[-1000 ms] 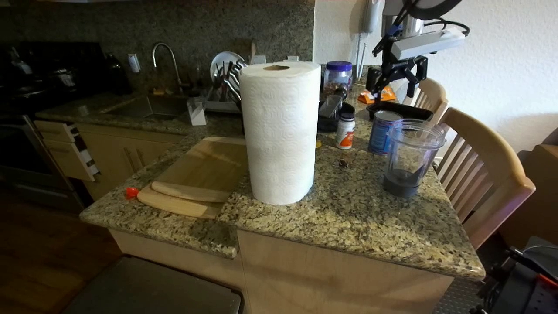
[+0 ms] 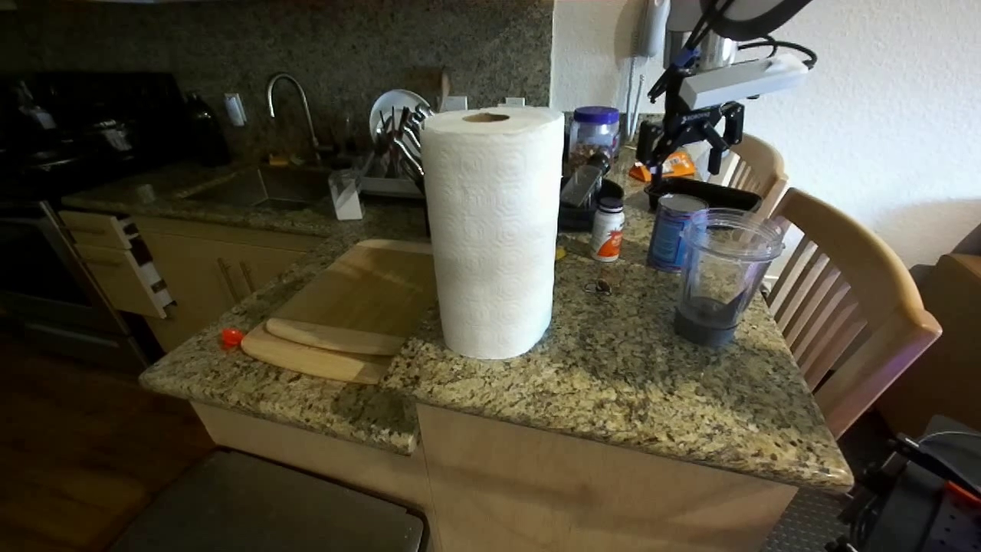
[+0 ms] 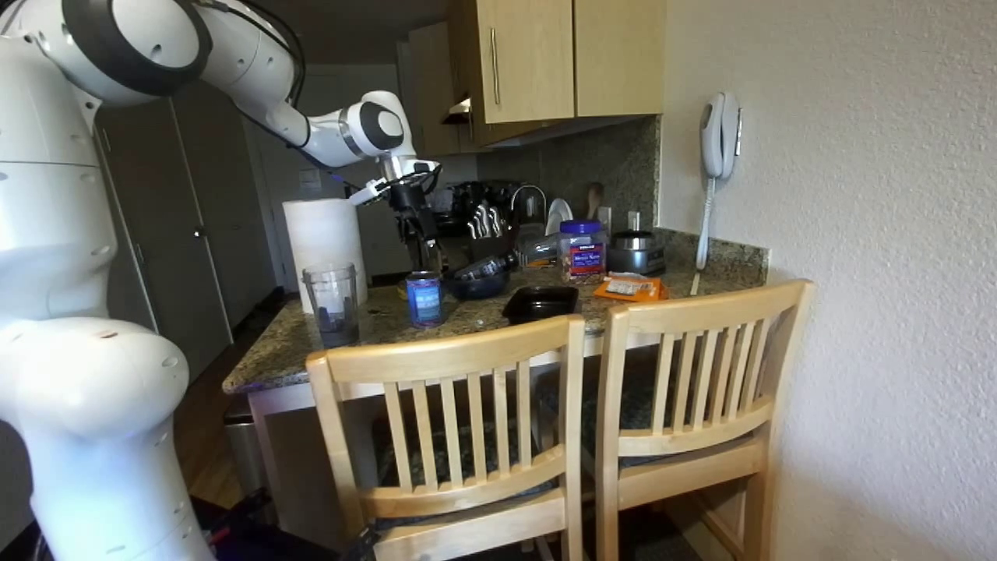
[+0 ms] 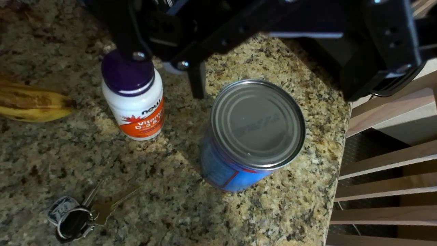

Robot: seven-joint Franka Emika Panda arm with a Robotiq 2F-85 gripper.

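My gripper hangs over the counter, its two fingers spread wide with nothing between them. Below it in the wrist view stands a blue can with a plain metal lid, upright and apart from the fingers. To the can's left is a white vitamin bottle with a purple cap and orange label. The can also shows in exterior view 2, just under the gripper.
A clear blender cup and a tall paper towel roll stand nearer the counter's front. Keys and a banana lie left of the can. Behind it is a black tray. Chairs line the counter's edge.
In exterior view 1 the gripper has shifted slightly to the left and stays open. The objects on the counter have not moved.
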